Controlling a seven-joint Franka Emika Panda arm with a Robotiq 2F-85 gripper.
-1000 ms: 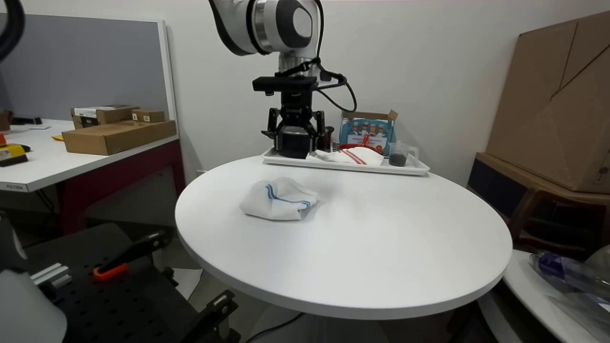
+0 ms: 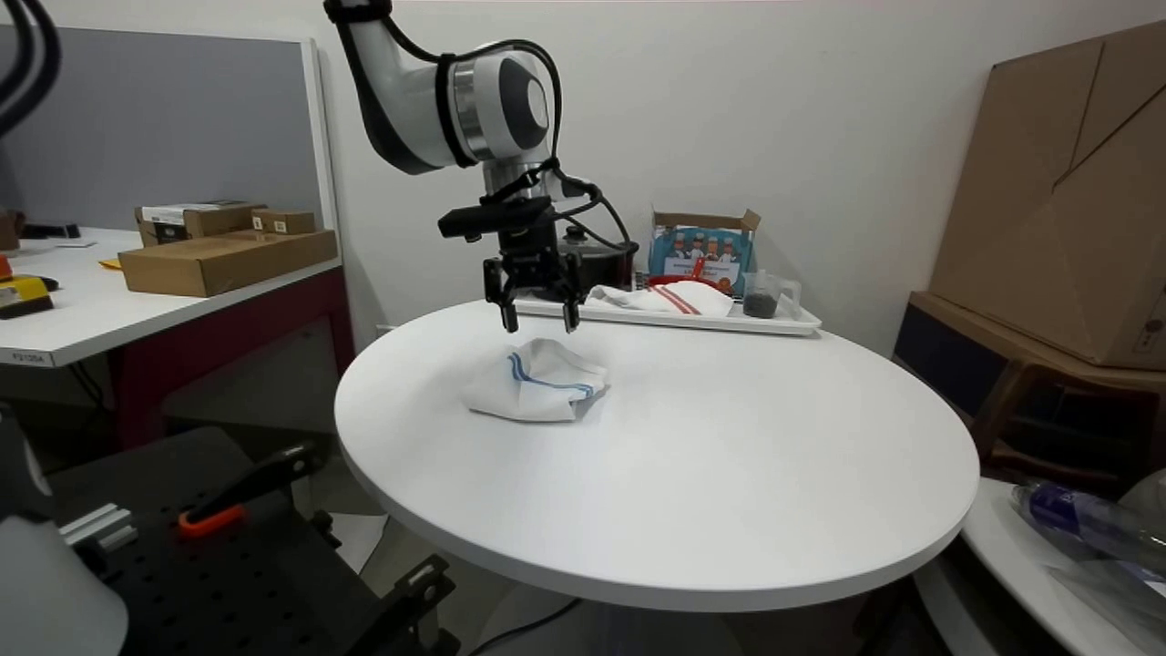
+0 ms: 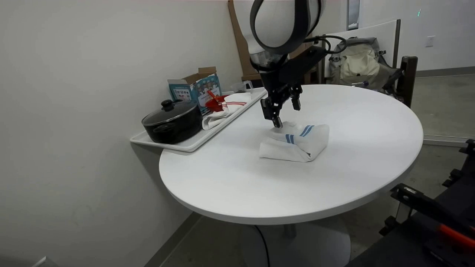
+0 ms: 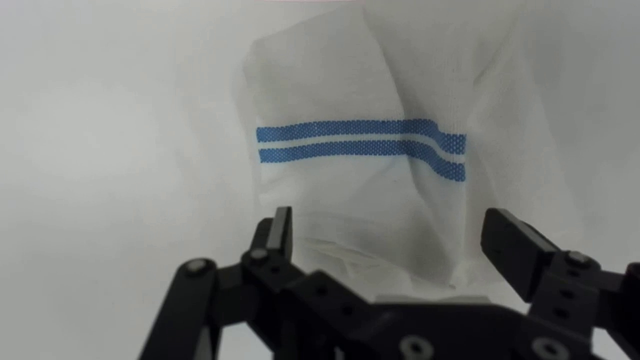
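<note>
On the round white table [image 2: 743,470] lies a crumpled, loosely folded white cloth [image 2: 536,383] with a pair of blue stripes. My gripper [image 2: 541,317] hangs just above the cloth's far side, pointing down. Its fingers are spread wide and nothing is between them. Seen from the wrist, the cloth [image 4: 336,192] fills the middle, its stripes running across ahead of the gripper. From the other side, the gripper [image 3: 287,115] appears over the back edge of the cloth [image 3: 298,144]; whether a fingertip touches the fabric I cannot tell.
Against the wall, a white tray [image 3: 202,138] holds a lidded black pot [image 3: 173,122], a white cloth with red stripes [image 2: 678,297], a red item [image 3: 215,103], a blue box [image 2: 701,253] and a clear cup [image 2: 768,293]. The table's right side is clear.
My gripper has come down and to the left in exterior view 1, from in front of the pot to close above the blue-striped cloth. The cloth looks practically unmoved.
</note>
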